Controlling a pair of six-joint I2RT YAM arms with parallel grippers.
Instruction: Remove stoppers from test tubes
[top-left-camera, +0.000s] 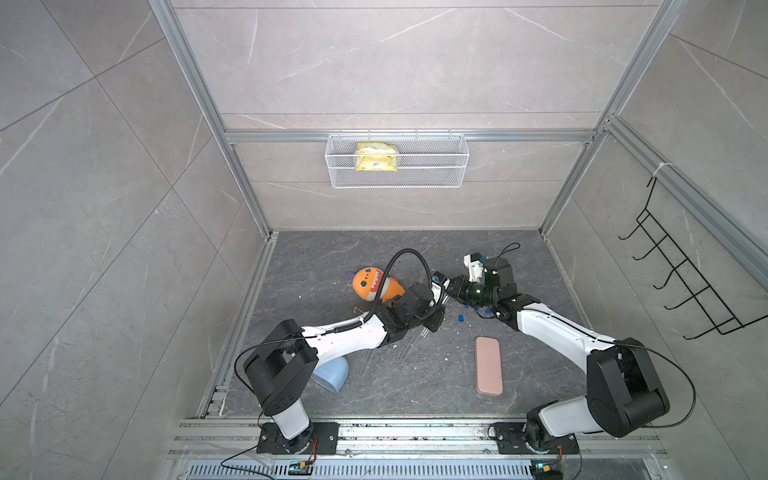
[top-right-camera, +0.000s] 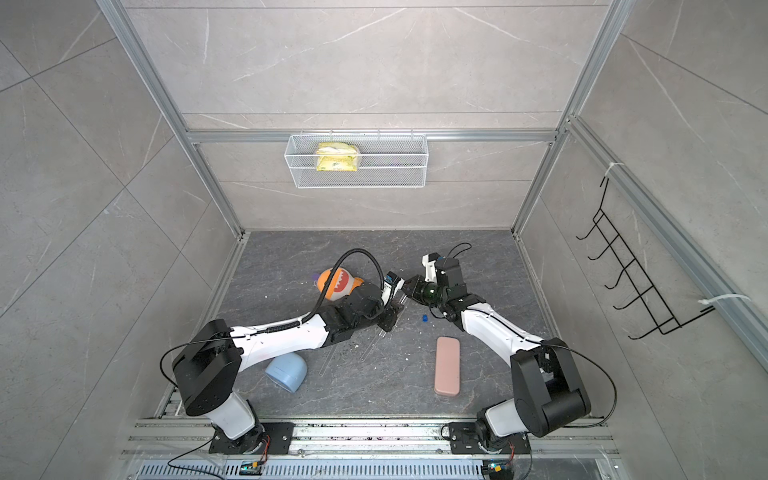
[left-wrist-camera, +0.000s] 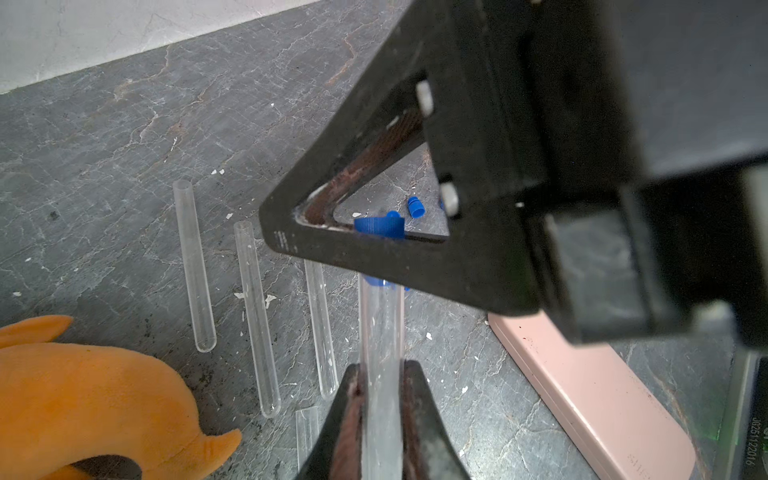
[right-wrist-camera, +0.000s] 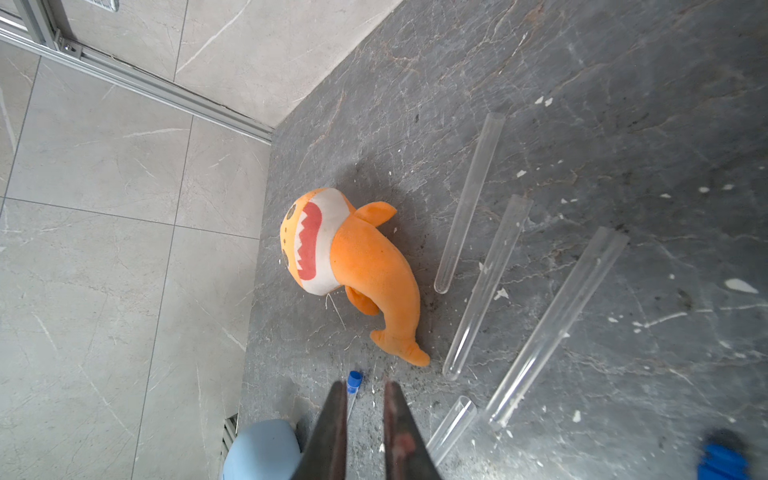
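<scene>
In the left wrist view a clear test tube (left-wrist-camera: 381, 320) stands between the fingers of my left gripper, which is shut on it. A blue stopper (left-wrist-camera: 379, 226) sits at the tube's far end. My right gripper (top-left-camera: 454, 288) is shut on this stopper, one dark finger (left-wrist-camera: 344, 246) crossing in front and partly hiding it. The right wrist view shows the right fingers (right-wrist-camera: 328, 436) but neither the held tube nor the left arm. Clear tubes without visible stoppers, such as one tube (left-wrist-camera: 194, 268), lie on the table.
Loose blue stoppers (left-wrist-camera: 415, 207) lie beyond the grippers. An orange shark plush (top-left-camera: 376, 285) rests behind the left arm. A blue cup (top-left-camera: 331, 373) is at the front left, a pink case (top-left-camera: 488, 365) at the front right. Bare table surrounds the case.
</scene>
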